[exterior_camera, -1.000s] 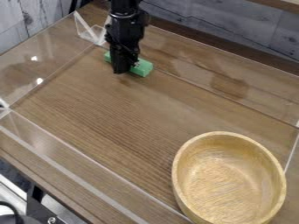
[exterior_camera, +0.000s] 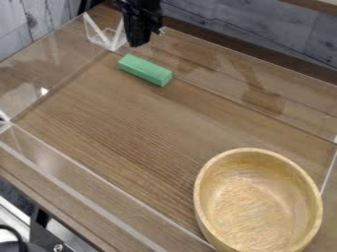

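My gripper, dark and at the top of the camera view, is raised above and behind a green rectangular block lying flat on the wooden table. Its fingers are small and dark, so whether they are open or shut is unclear. The block is in full view, apart from the gripper.
A large beige round bowl sits at the front right. A clear plastic object stands at the back left beside the gripper. The middle and left of the wooden table are otherwise bare. A wall borders the back.
My gripper has moved up and back, away from the green block, which it was over and partly hiding about a second ago.
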